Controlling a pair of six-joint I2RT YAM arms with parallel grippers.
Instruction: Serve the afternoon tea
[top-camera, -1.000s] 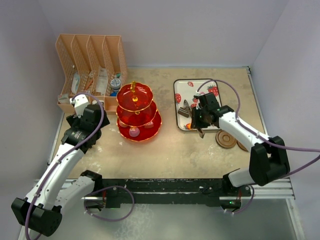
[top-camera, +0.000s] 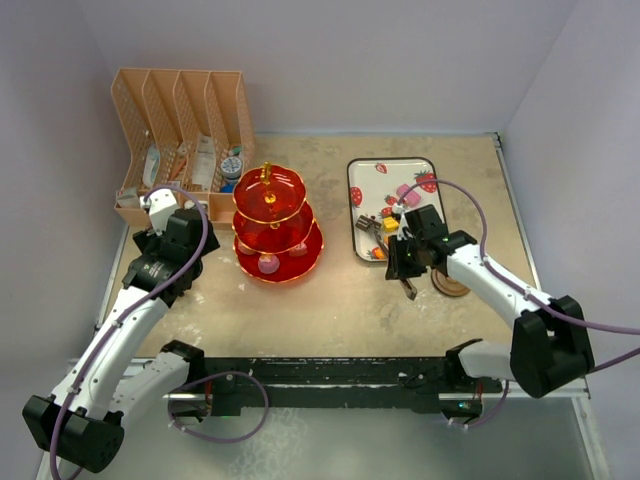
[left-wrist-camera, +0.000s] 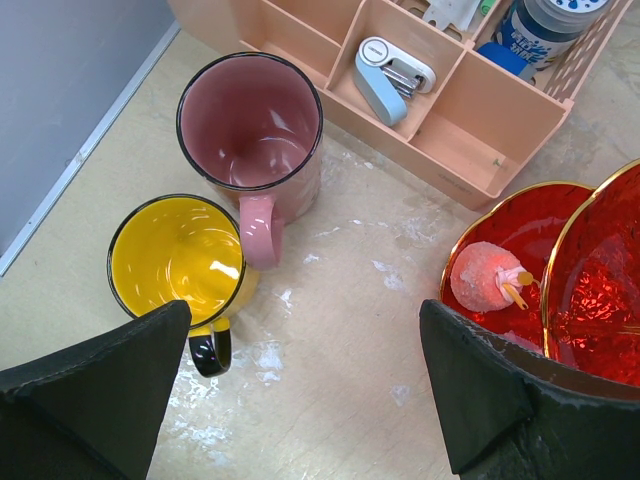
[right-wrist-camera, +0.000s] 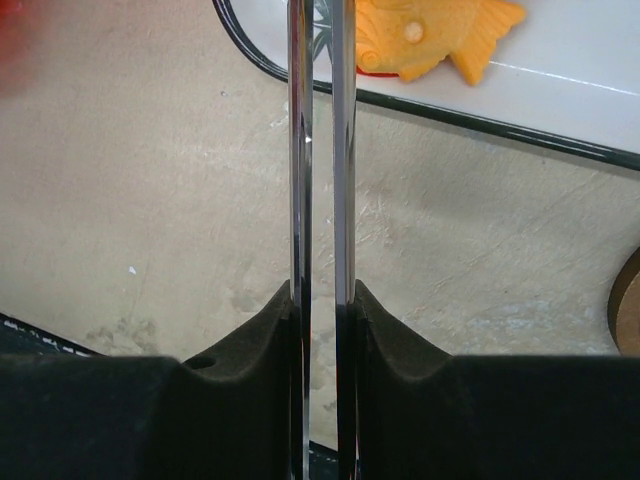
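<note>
A red three-tier stand (top-camera: 270, 200) holds pink pastries, three pink pastries (left-wrist-camera: 482, 278) on its lower tier. My left gripper hangs open over a yellow cup (left-wrist-camera: 172, 255) and a pink mug (left-wrist-camera: 250, 125), with nothing between its fingers. My right gripper (top-camera: 400, 262) is at the front edge of the strawberry-patterned tray (top-camera: 360, 230); long metal tongs run upright through its view between its fingers, near an orange fish-shaped pastry (right-wrist-camera: 430, 30). Whether it grips them firmly is unclear.
A peach organiser (top-camera: 180, 120) with stationery stands at the back left. Round wooden coasters (right-wrist-camera: 628, 300) lie right of the tray, partly under my right arm. The middle front of the table is clear.
My right gripper has moved toward the front with the tongs, uncovering more of the tray's pastries in the top view. The left arm is still.
</note>
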